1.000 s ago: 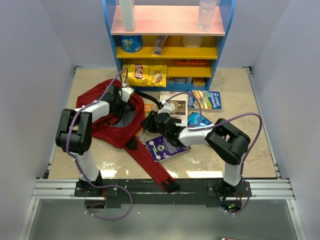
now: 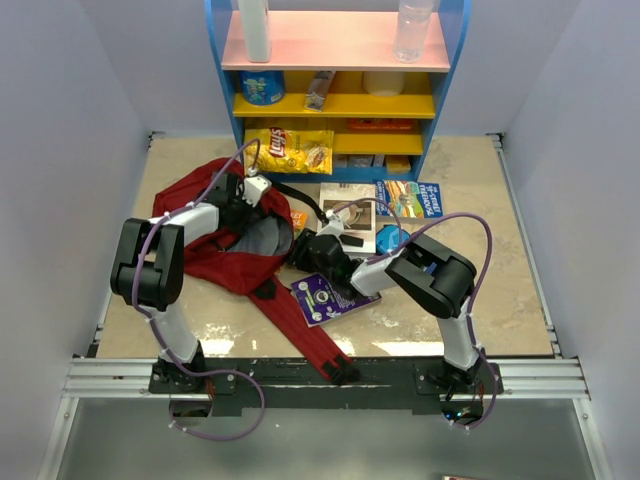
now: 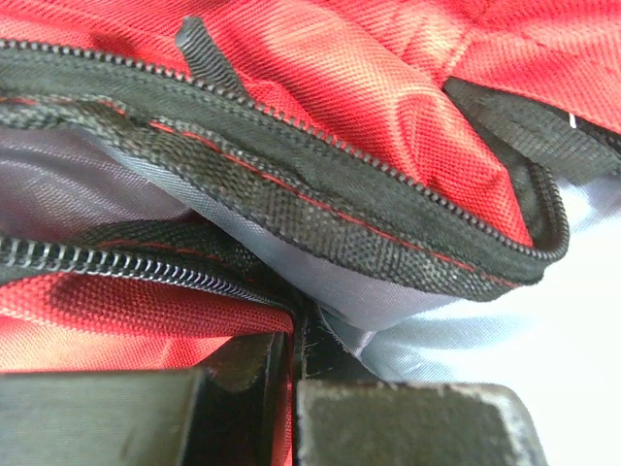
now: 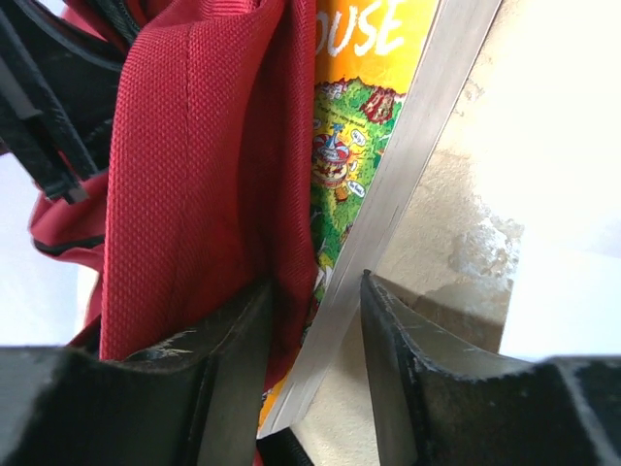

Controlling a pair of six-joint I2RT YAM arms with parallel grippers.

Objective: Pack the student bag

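The red bag (image 2: 215, 265) lies at the left with its grey-lined mouth (image 2: 265, 238) spread open. My left gripper is shut on the bag's red and black zippered edge. At the bag's right side my right gripper is part open. Between its fingers run a red bag flap (image 4: 184, 184) and the pale edge of an orange illustrated book (image 4: 340, 175). The flap covers part of that book. Bare floor shows between the book's edge and the right-hand finger (image 4: 388, 335). How far the book reaches into the bag is hidden.
A purple book (image 2: 320, 300) lies below the right gripper. Behind it are a pale book (image 2: 348, 195), a blue pack (image 2: 392, 238) and a colourful book (image 2: 410, 198). A shelf (image 2: 340, 105) with snacks stands at the back. The floor at right is clear.
My right gripper has moved down, against the bag's edge. The bag's mouth there has shifted and spread wider. The left arm stays put.
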